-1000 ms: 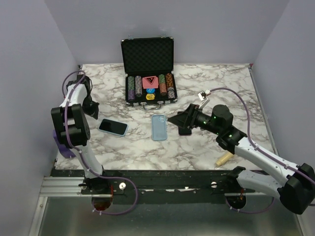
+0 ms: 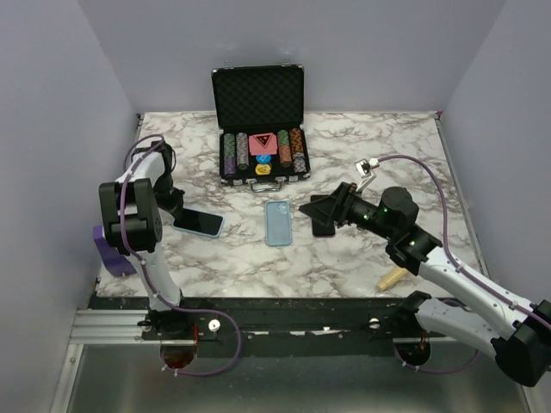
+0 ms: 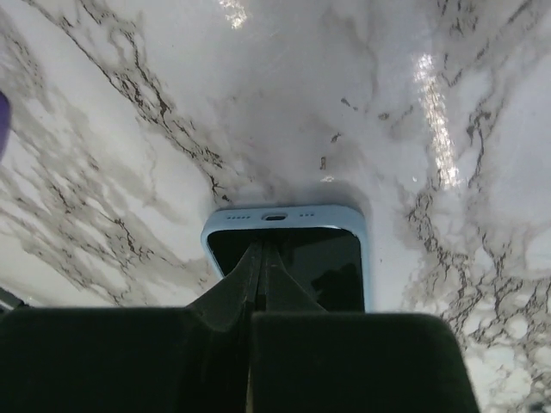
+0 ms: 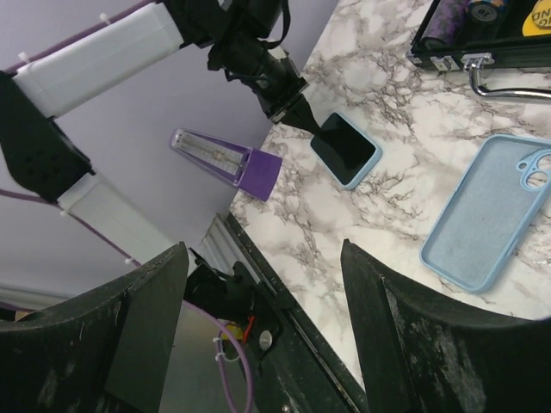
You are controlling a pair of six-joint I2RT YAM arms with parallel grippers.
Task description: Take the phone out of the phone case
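Observation:
A phone with a black screen (image 2: 198, 222) lies face up inside a light blue case (image 3: 297, 217) on the left of the marble table. Its port end, with a small cutout in the case, faces the camera in the left wrist view. My left gripper is shut, its fingertips over the screen near that end; whether they touch it I cannot tell. Nothing shows between them. My right gripper stands open and empty, away to the right of this phone. An empty light blue case (image 2: 278, 225) lies mid-table.
Under the right gripper's reach lies a dark phone-shaped object (image 2: 323, 227). An open case of poker chips (image 2: 263, 182) stands at the back. A purple object (image 2: 114, 254) sits at the left edge, a tan cylinder (image 2: 393, 278) front right. Bare marble surrounds the phone.
My left gripper has moved right and toward the front, from beside the phone to its left end. The right arm has shifted slightly to the right. The phone has stayed put.

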